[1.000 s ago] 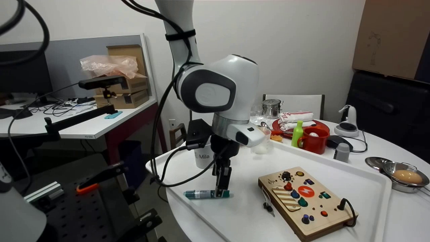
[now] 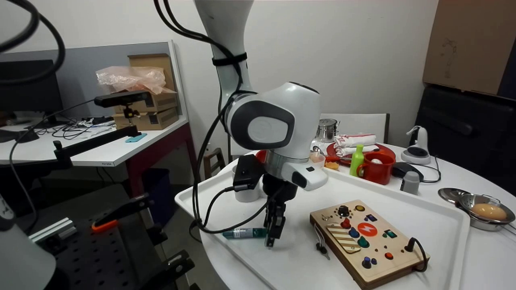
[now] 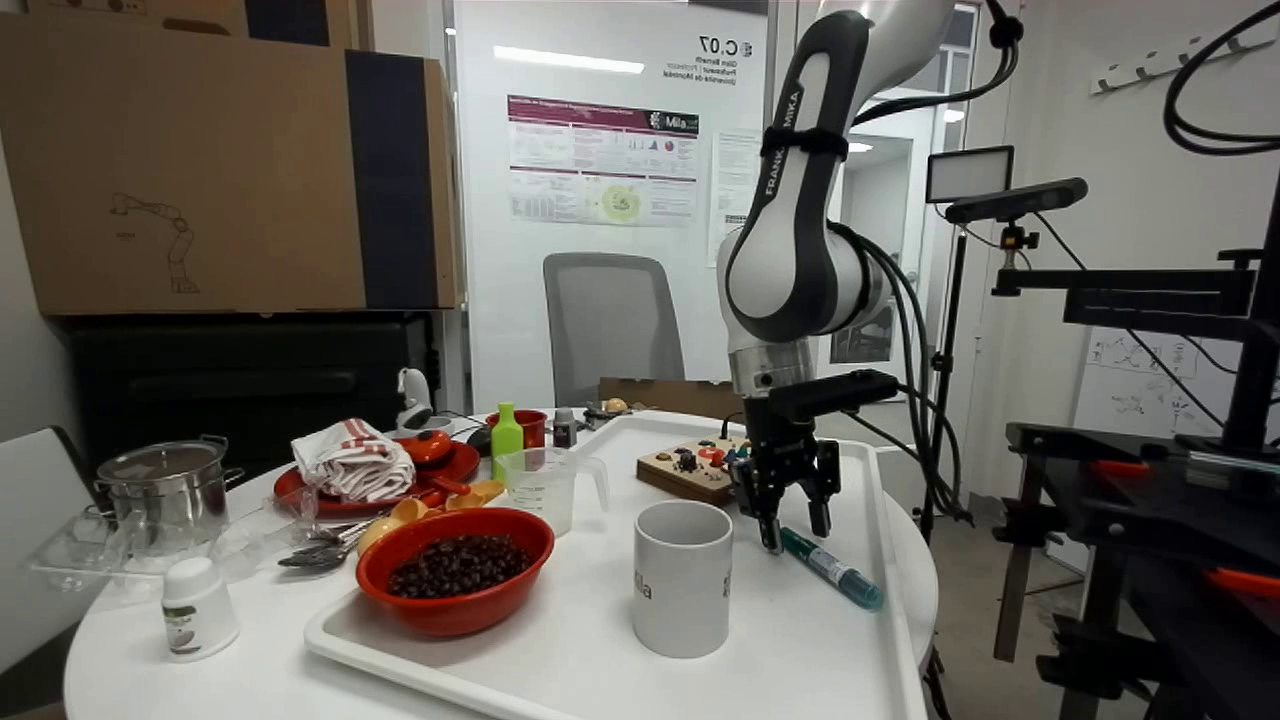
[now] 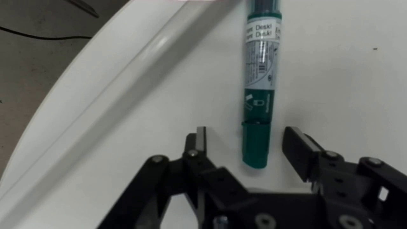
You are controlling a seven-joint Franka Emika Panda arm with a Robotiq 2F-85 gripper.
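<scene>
A green marker [image 4: 260, 103] with a white label lies flat on the white tray, close to the tray's rim. In the wrist view its capped end reaches between the fingers of my gripper, with a gap on either side. The fingers stand part open, low over the tray. Exterior view 1 shows the gripper [image 2: 273, 239] at the right end of the marker [image 2: 245, 233], hiding that end. From the other side, the gripper [image 3: 792, 540] is above the far end of the marker [image 3: 830, 566].
A wooden board with knobs [image 2: 367, 241] sits right of the gripper. A white mug [image 3: 681, 582] and a red bowl of dark beans [image 3: 456, 570] stand on the tray. The tray's raised rim [image 4: 110, 103] runs left of the marker.
The arm has come down and a little to the right in exterior view 1, lowering the gripper. The marker has shifted slightly.
</scene>
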